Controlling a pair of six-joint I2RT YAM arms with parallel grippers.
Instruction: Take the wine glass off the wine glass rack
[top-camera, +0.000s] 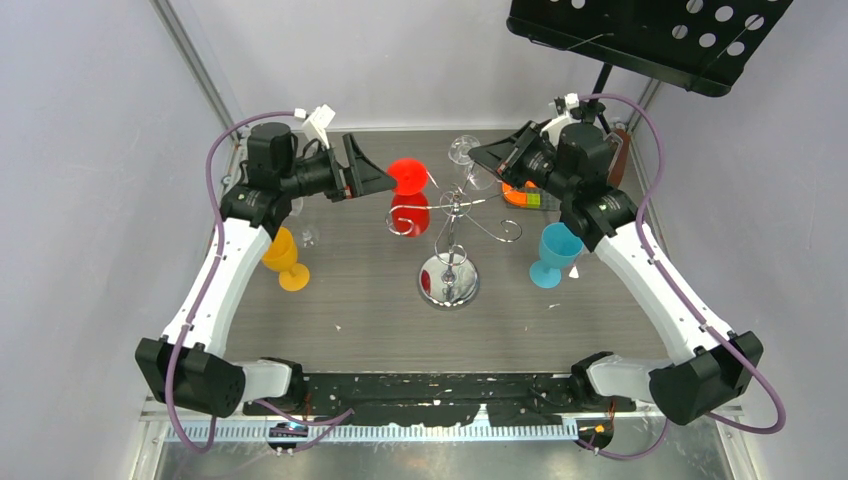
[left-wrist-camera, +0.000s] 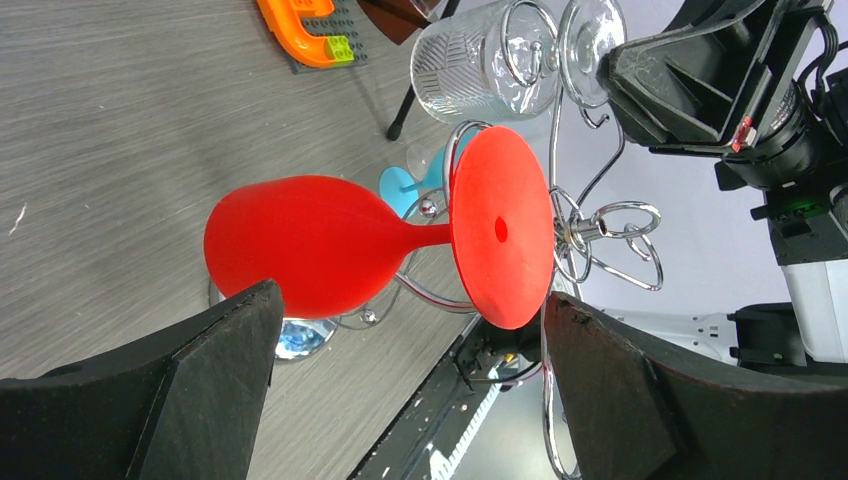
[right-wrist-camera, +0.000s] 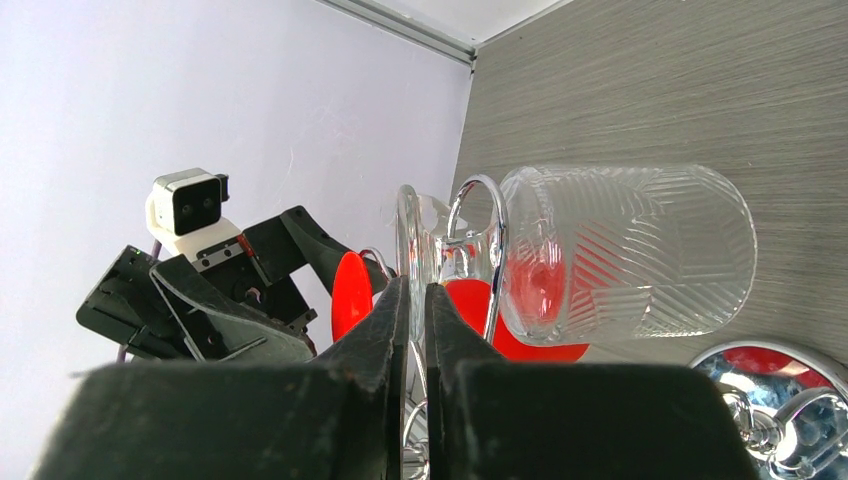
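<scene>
On the chrome rack (top-camera: 449, 280) hang a red wine glass (top-camera: 409, 176) and a clear ribbed glass (right-wrist-camera: 630, 250), both sideways in the wrist views. My left gripper (top-camera: 378, 170) stands open just left of the red glass (left-wrist-camera: 320, 245), whose disc lies between and beyond the fingertips. My right gripper (top-camera: 487, 160) is shut on the clear glass at its foot end, seen as the clear disc (left-wrist-camera: 590, 50) in the left wrist view; the exact contact is partly hidden by the fingers.
A yellow goblet (top-camera: 287, 258) stands left and a cyan goblet (top-camera: 555, 250) right. An orange toy (left-wrist-camera: 300, 30) lies behind at the right. A black perforated stand (top-camera: 640, 40) overhangs the back right. The front of the table is mostly clear.
</scene>
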